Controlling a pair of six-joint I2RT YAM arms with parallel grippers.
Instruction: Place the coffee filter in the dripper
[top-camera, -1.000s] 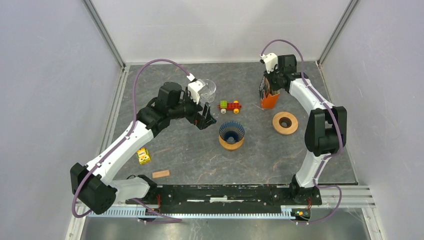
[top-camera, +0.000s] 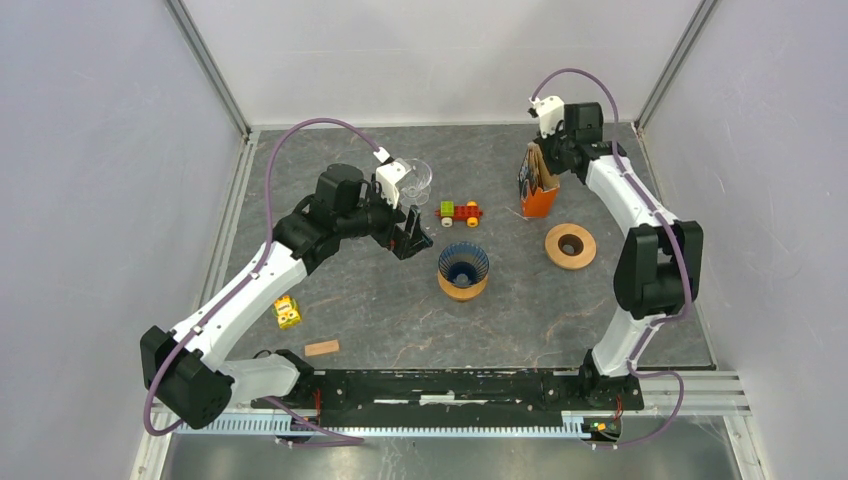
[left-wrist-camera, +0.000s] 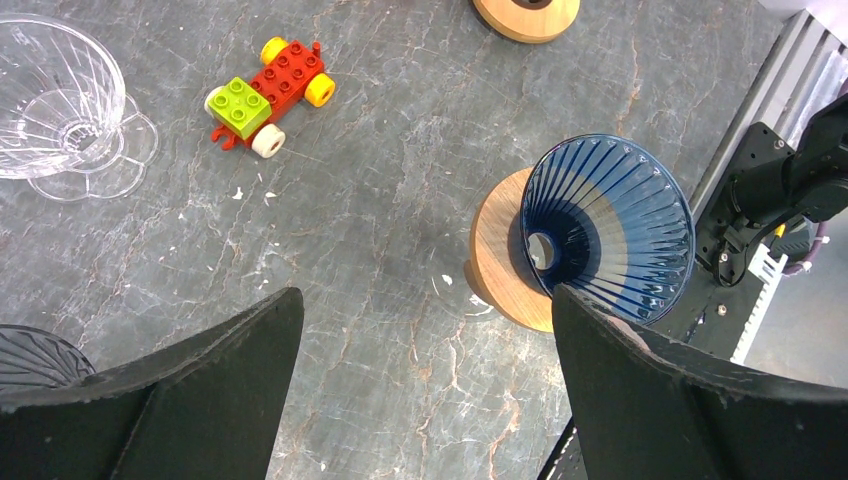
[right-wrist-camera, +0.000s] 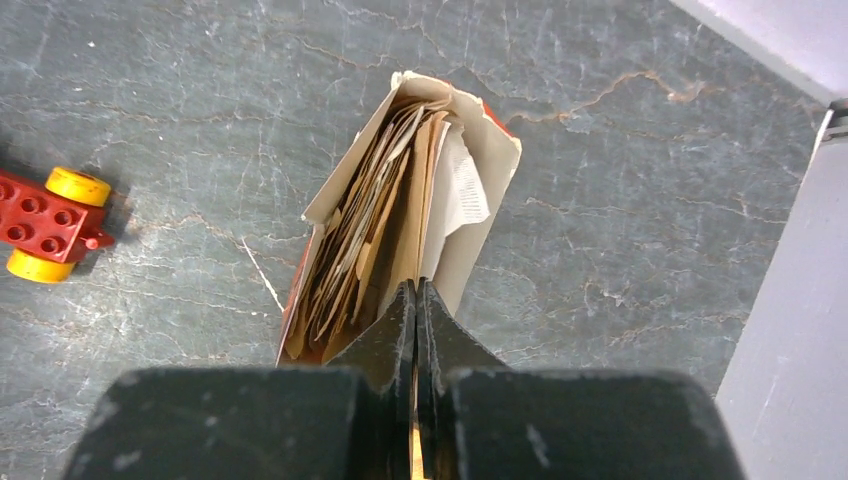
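Note:
An orange box of paper filters (top-camera: 536, 198) stands at the back right, its folded filters (right-wrist-camera: 370, 230) upright inside. My right gripper is shut over the box, its tips meeting at the brown paper; whether a sheet is pinched between them is unclear. The blue dripper (top-camera: 463, 260) on its wooden base (left-wrist-camera: 495, 260) stands at front centre. My left gripper hangs open left of the dripper, nothing between its fingers.
A clear glass vessel (left-wrist-camera: 60, 100) and a red toy car (top-camera: 462, 213) stand behind the dripper. A wooden ring (top-camera: 570, 255) lies right, a yellow toy (top-camera: 287, 311) and small wood block (top-camera: 321, 348) front left.
My right arm has shifted toward the back and slightly right above the filter box, uncovering more of its top. The left arm has stayed still.

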